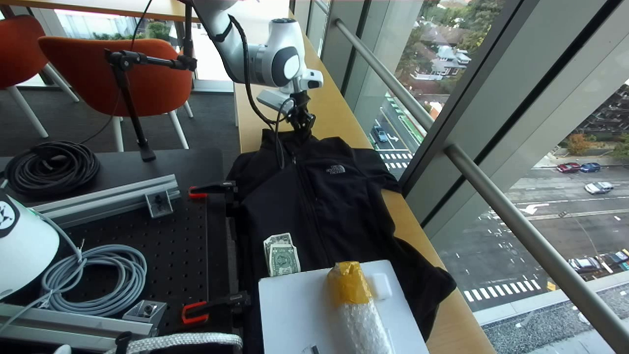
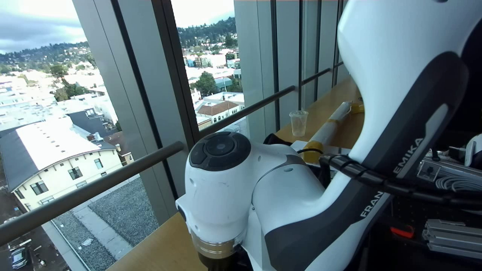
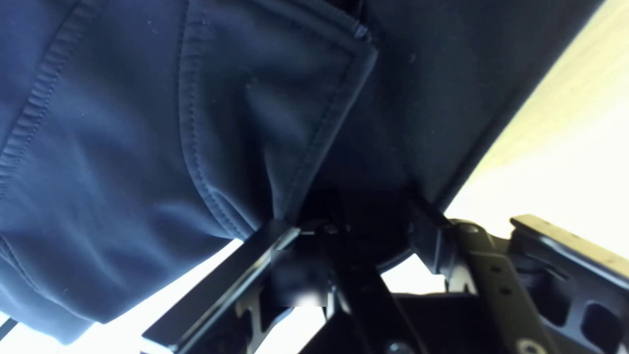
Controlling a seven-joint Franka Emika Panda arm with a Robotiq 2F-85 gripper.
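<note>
A black zip-front jacket (image 1: 348, 200) with a white logo lies spread on the wooden counter, its collar end toward the arm. At that collar stands my gripper (image 1: 302, 123), low and pointing down. In the wrist view the jacket's dark cloth (image 3: 118, 130) fills the left and upper area, with a stitched flap (image 3: 300, 100) running down toward the fingers. My gripper is open there, its fingertips apart, with dark cloth showing at and behind the gap. Whether the fingertips touch the cloth is hard to tell. The gripper's tips are out of sight in exterior view 2.
Two dollar bills (image 1: 283, 256) lie on the jacket. A white board (image 1: 295, 312) with a bubble-wrapped roll (image 1: 359, 312) covers its near end. Black-and-red clamps (image 1: 197, 193) line the left edge; a window rail (image 1: 501, 189) runs along the right. Bare counter (image 1: 327, 112) shows beside the gripper.
</note>
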